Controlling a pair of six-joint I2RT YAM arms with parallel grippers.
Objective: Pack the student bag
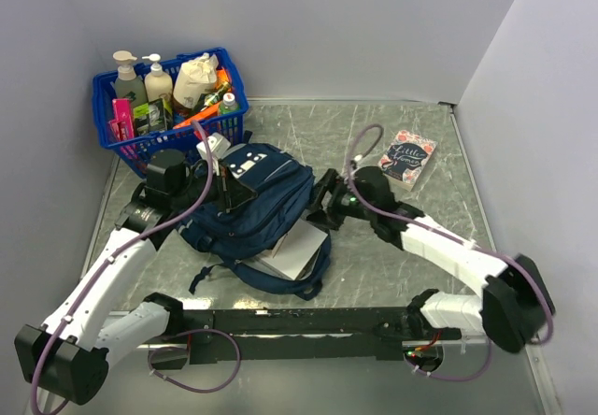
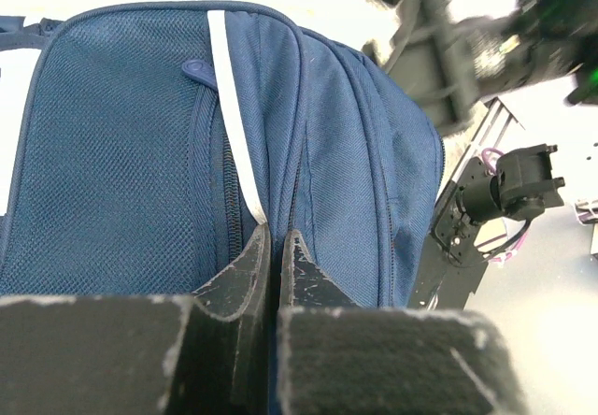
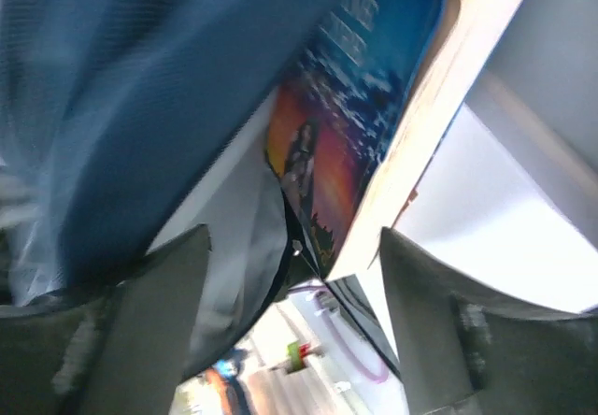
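Observation:
The navy backpack (image 1: 257,200) lies open on the grey table, white books or papers (image 1: 290,251) showing in its lower opening. My left gripper is shut on a fold of its zipped fabric, holding the upper part. My right gripper (image 1: 327,205) is at the right opening, fingers apart. In the right wrist view, blurred, a colourful book cover (image 3: 327,144) and a pale page edge lie inside, ahead of the fingers.
A "Little Women" book (image 1: 406,158) lies at the back right. A blue basket (image 1: 168,135) full of bottles and packets stands at the back left. The table's right part is mostly clear.

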